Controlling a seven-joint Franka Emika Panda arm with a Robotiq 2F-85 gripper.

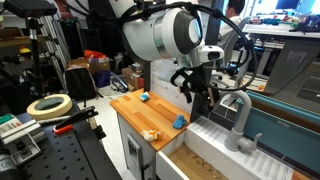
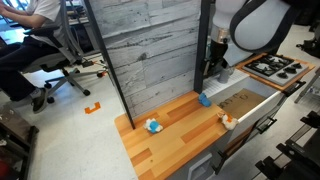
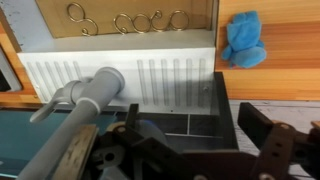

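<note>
My gripper [image 1: 200, 100] hangs above the counter behind the open drawer, left of the grey faucet [image 1: 240, 108]. In the wrist view its two dark fingers [image 3: 262, 128] stand wide apart, so it looks open. A rounded bluish surface shows dimly low between them; I cannot tell what it is. The faucet [image 3: 92, 98] lies to the left in that view, beside a white ribbed drainboard. A crumpled blue cloth [image 3: 244, 40] sits on the wooden counter at upper right, clear of the fingers.
The open drawer [image 2: 240, 104] holds several curled metal pieces [image 3: 140, 22]. On the wooden counter [image 2: 170, 145] are a small orange-and-white item [image 2: 228, 121] and a blue-and-white one [image 2: 153, 126]. A dark post [image 2: 204, 60] rises close beside the arm. Bare wood lies between the small items.
</note>
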